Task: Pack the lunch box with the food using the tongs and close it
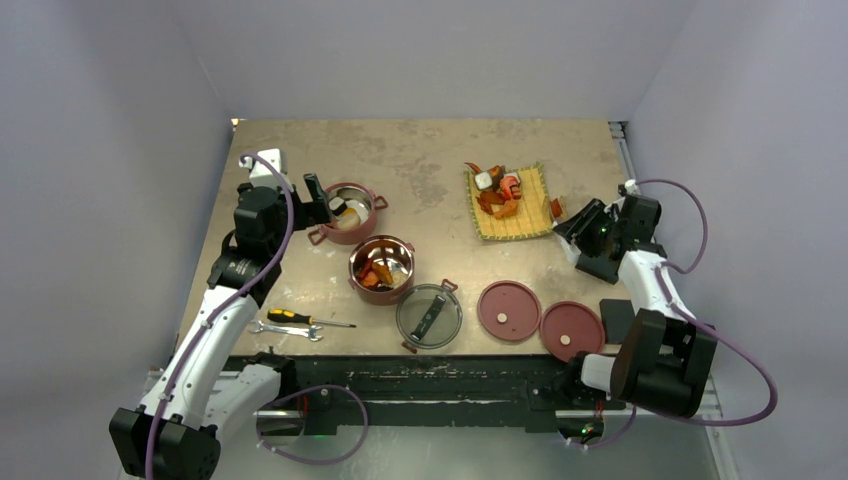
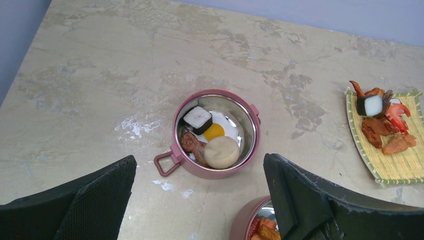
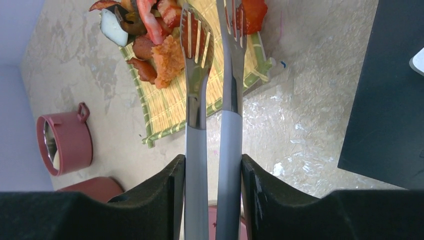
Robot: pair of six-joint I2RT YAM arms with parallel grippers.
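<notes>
My right gripper is shut on grey-handled tongs (image 3: 230, 150), their fork tips over the yellow mat (image 3: 175, 112) and a red-orange food piece (image 3: 252, 14). The mat holds fried food, rice rolls and shrimp. My left gripper hangs open above the table near a pink pot (image 2: 180, 167) holding rice ball, egg, bun and meat. A second pot (image 1: 355, 285) holds orange food pieces.
A glass lid (image 1: 410, 320), two red lids (image 1: 520, 300), a screwdriver (image 1: 290, 316) and a wrench (image 1: 300, 331) lie along the front. Dark pads (image 3: 375, 125) lie at right. The back middle is clear.
</notes>
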